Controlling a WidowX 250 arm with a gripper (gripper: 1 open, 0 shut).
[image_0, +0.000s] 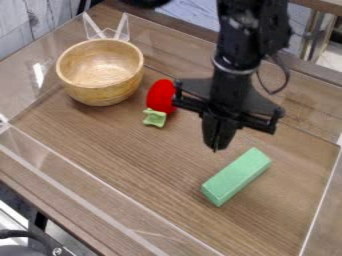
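Note:
The dark gripper (227, 125) hangs over the middle of the wooden table, fingers pointing down, behind and to the left of a flat green rectangular block (237, 177). Its fingers look apart, with nothing visible between them. Left of it lie a red rounded object (160, 95) and a small light-green piece (155, 117).
A pale wooden bowl (106, 71) sits at the upper left. The front and left parts of the tabletop (107, 190) are otherwise clear, as is the area to the right.

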